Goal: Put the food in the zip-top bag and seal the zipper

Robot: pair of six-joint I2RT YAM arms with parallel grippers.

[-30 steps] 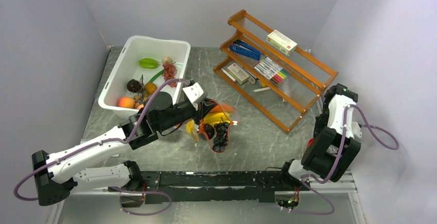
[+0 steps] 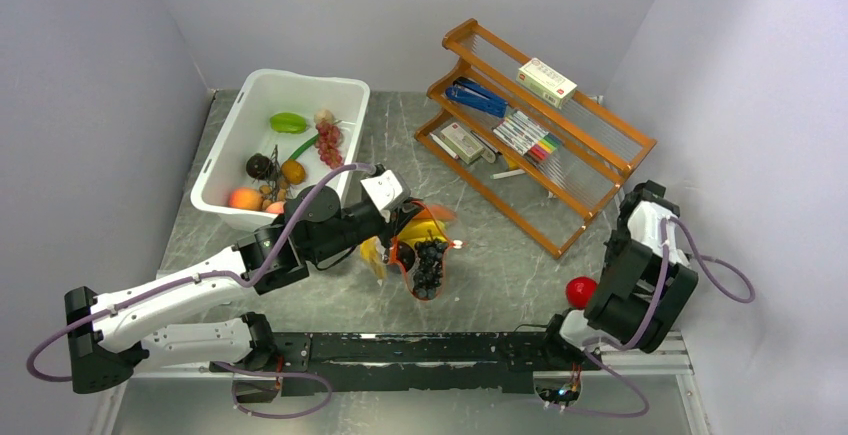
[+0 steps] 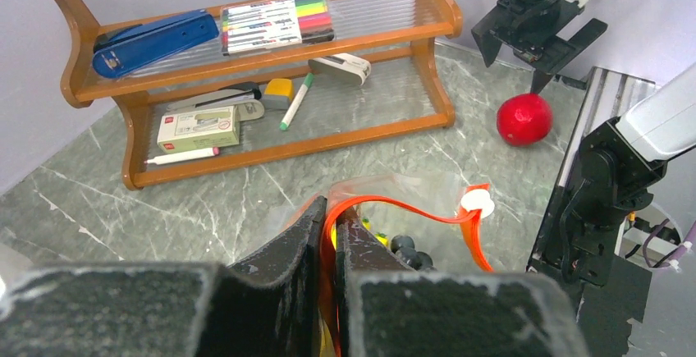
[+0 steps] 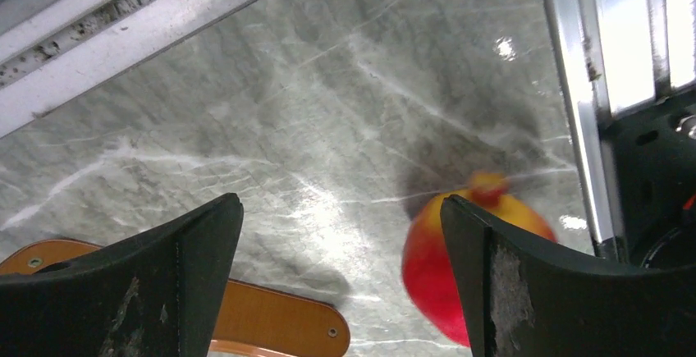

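The zip top bag, clear with an orange rim, stands mouth open on the table. My left gripper is shut on its rim. Inside the bag, the top view shows black grapes, a yellow piece and a dark round fruit. A red pomegranate lies loose at the front right of the table. Spread wide, my right gripper has bare tabletop between its fingers. In the right wrist view, its right finger overlaps the pomegranate; whether they touch, I cannot tell.
A white bin with fruit and vegetables stands at the left. The wooden rack with stationery fills the back right, its foot near my right gripper. A metal rail runs along the table edge beyond the pomegranate. Tabletop right of the bag is clear.
The right gripper's fingers have parted much wider and come lower. The pomegranate has shifted left and toward the front in the top view and turned. The left gripper still grips the rim; the bag swayed slightly.
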